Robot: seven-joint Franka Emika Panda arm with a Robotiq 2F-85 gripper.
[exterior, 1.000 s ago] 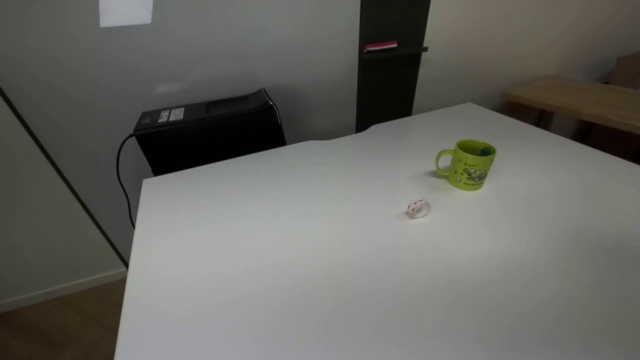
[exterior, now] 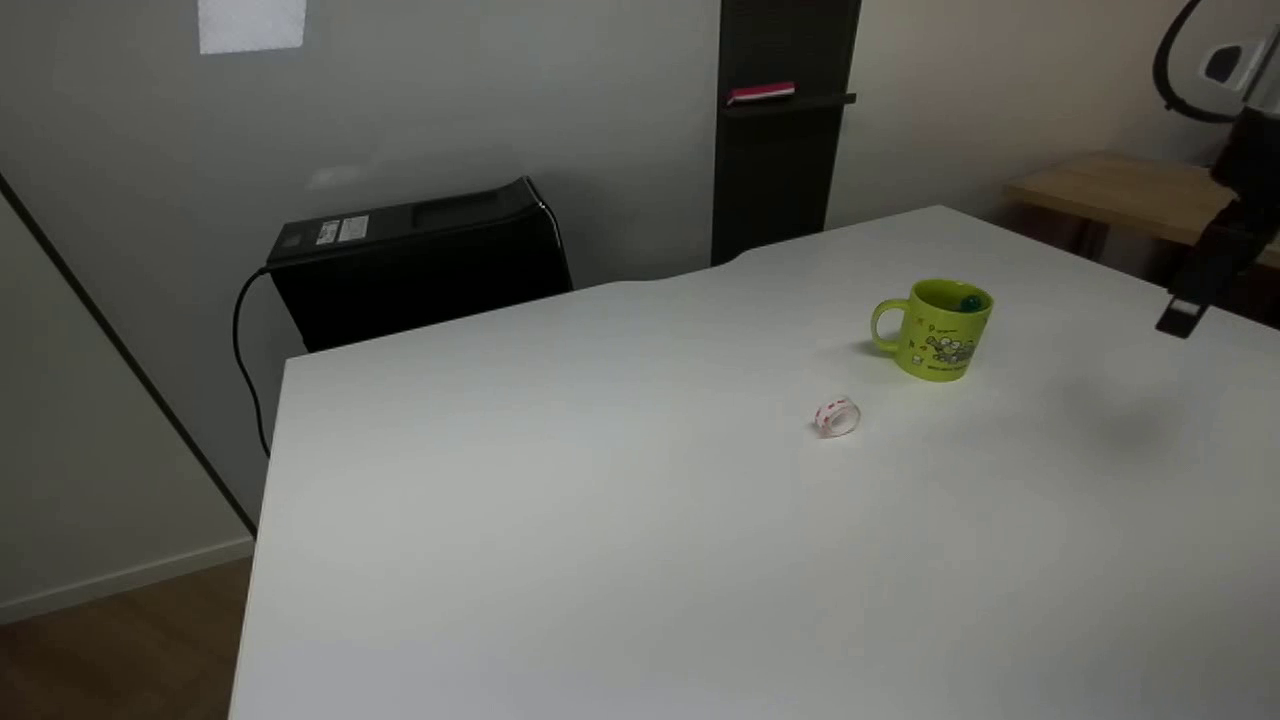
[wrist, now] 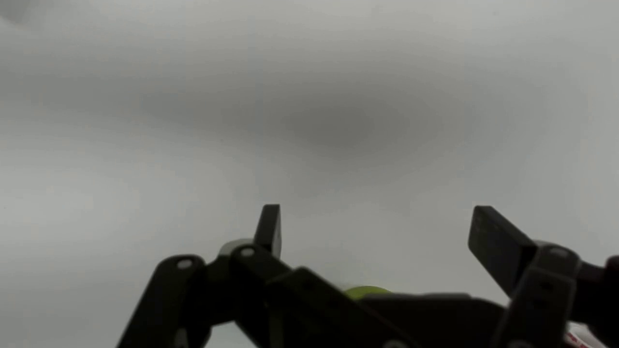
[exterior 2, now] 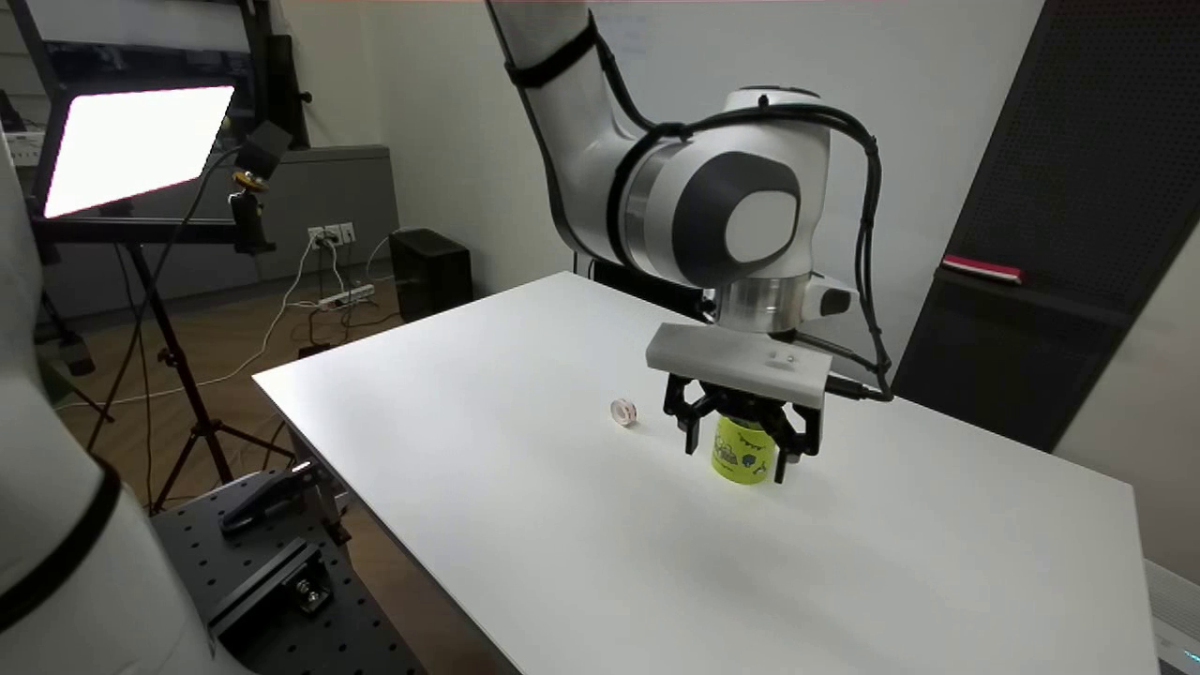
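Note:
A lime-green mug (exterior: 939, 336) with printed figures stands upright on the white table, its handle towards the left in exterior view 1. Something dark green shows inside its mouth. Left of and nearer than the mug lies a small tape roll (exterior: 837, 418), white with red marks. My gripper (exterior 2: 736, 467) points down above the table and stands open, nothing between its fingers. In exterior view 2 it partly covers the mug (exterior 2: 742, 456), though exterior view 1 shows clear space between them. The wrist view has only a sliver of the mug's green side and a bit of the tape roll behind my gripper.
Most of the white table (exterior: 540, 516) is bare. Behind its far edge stand a black box-shaped appliance (exterior: 420, 258) and a dark panel (exterior: 780, 168). A lit lamp panel (exterior 2: 141, 146) on a tripod is off to the left in exterior view 2.
My arm and gripper have come into exterior view 1 from the right, casting a shadow on the table. The mug and the tape roll have stayed put.

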